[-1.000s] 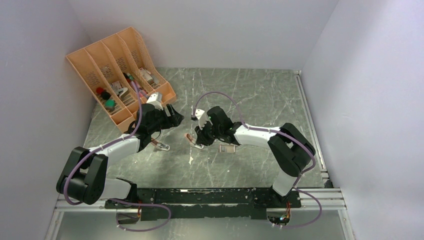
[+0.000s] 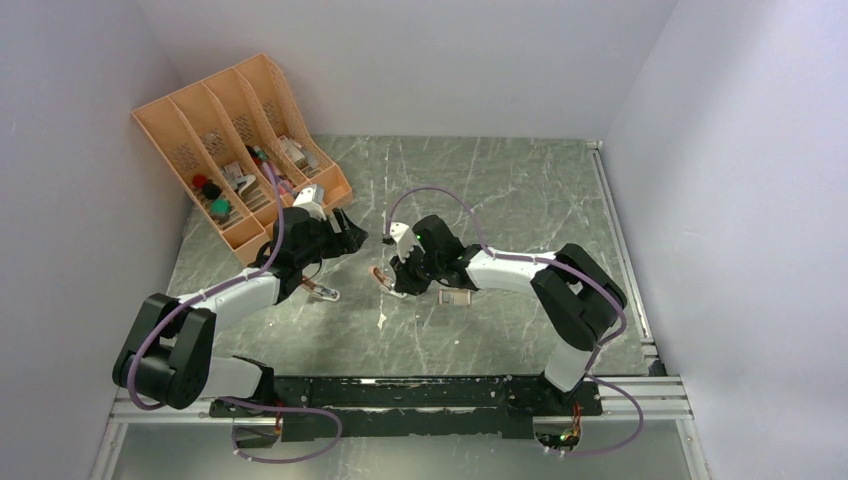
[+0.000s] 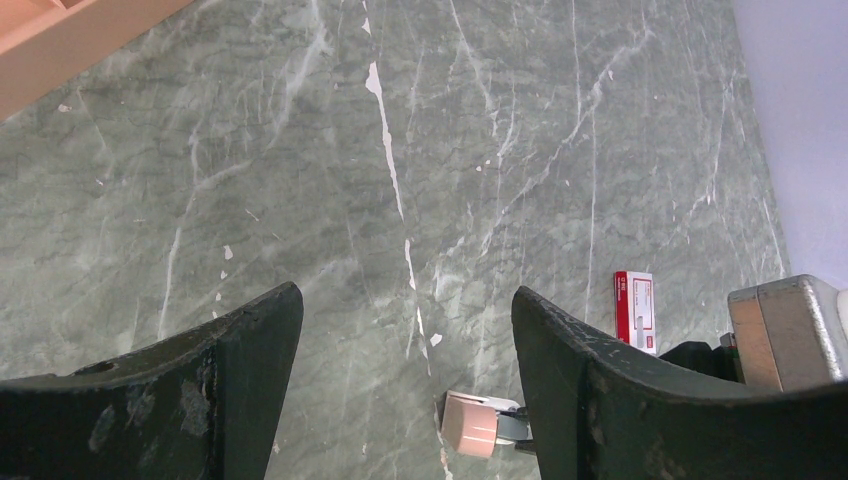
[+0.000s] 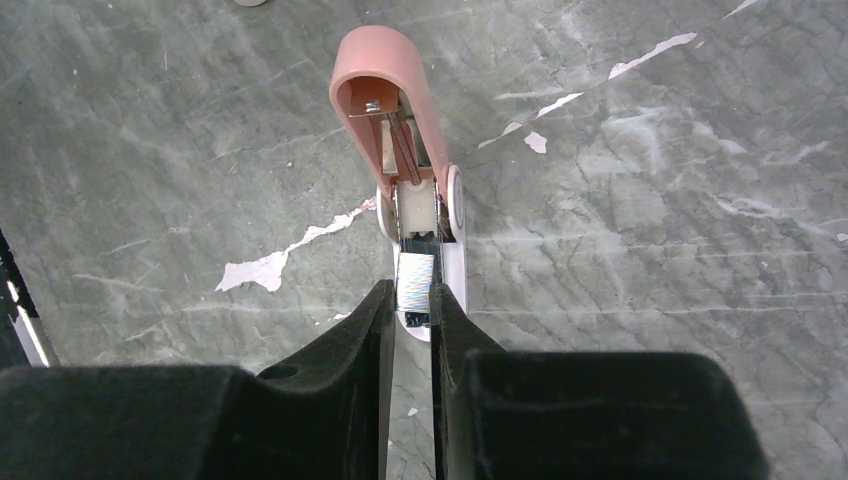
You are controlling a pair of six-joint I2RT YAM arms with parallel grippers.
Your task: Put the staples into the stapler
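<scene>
A pink stapler (image 4: pixel 385 60) lies on the table with its top swung open, its white base (image 4: pixel 456 260) toward my right gripper; the top view shows it small (image 2: pixel 380 277). My right gripper is shut on a short silver strip of staples (image 4: pixel 416 268), held over the front of the stapler's open channel. Whether the strip rests in the channel cannot be told. My left gripper stands open above the table, nothing between its fingers, to the left of the pink stapler. A staple box (image 2: pixel 455 297) with a red label lies by the right arm.
Another open stapler (image 2: pixel 324 292) lies beneath the left arm. At the back left stands an orange divided organizer (image 2: pixel 246 229) holding stationery. The table's back right (image 2: pixel 500 190) is bare.
The right arm and its gripper have shifted very slightly near the pink stapler. The left arm and the objects on the table look unchanged.
</scene>
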